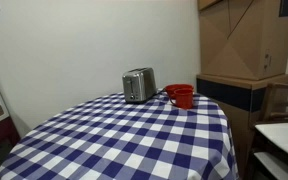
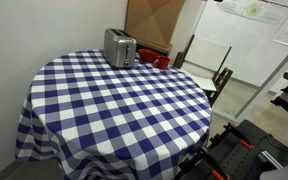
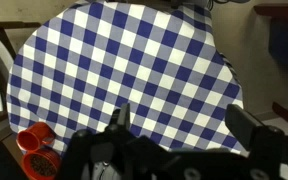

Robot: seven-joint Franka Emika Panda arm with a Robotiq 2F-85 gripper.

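High over the blue-and-white checked tablecloth point(image 3: 159, 75), my gripper stands open in the wrist view, its dark fingers wide apart with only cloth far below between them. A silver toaster point(image 1: 139, 87) rests on the table, seen also in exterior view 2. Beside it stand a red mug point(image 1: 184, 97) and a second red vessel point(image 1: 171, 90), partly hidden behind the mug. At the wrist view's lower left are the red mug point(image 3: 30, 137) and a red round vessel point(image 3: 41, 164) with a dark interior.
Most of the tabletop point(image 2: 124, 100) is bare. Large cardboard boxes point(image 1: 246, 40) stand behind the mug, and a white wall point(image 1: 94, 45) rises behind the table. A chair point(image 2: 206, 65) is beyond the table's far right side. Dark equipment point(image 2: 234, 155) occupies the near right.
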